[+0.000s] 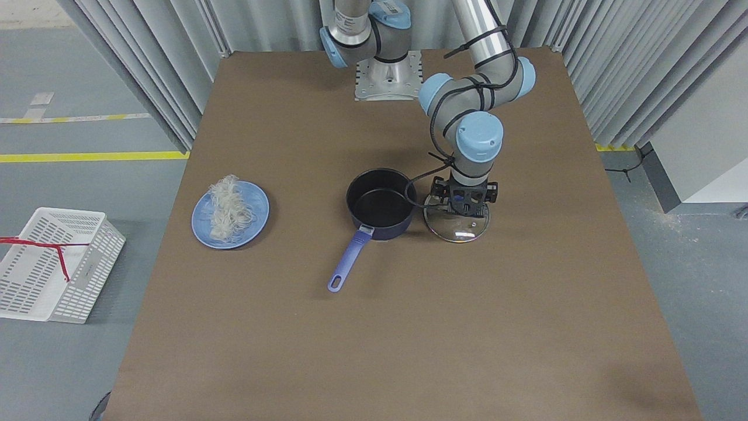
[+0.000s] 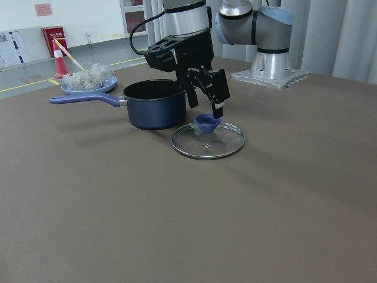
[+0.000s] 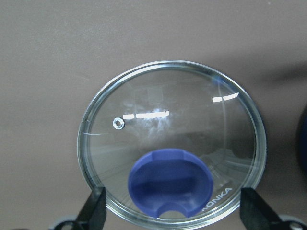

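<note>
A glass lid (image 3: 158,124) with a blue knob (image 3: 170,182) lies flat on the brown table, right of a dark blue saucepan (image 1: 381,210) with its lid off. My gripper (image 2: 205,106) is just above the lid, its open fingers straddling the knob with nothing held between them, as the wrist view shows. The pan's blue handle (image 1: 348,259) points toward the front. A blue plate (image 1: 203,221) of white noodle-like strands (image 1: 229,210) sits to the left.
The robot's base (image 1: 389,88) stands at the back of the table (image 1: 392,337). Front and right parts of the table are clear. A white basket (image 1: 84,280) is on the floor to the left.
</note>
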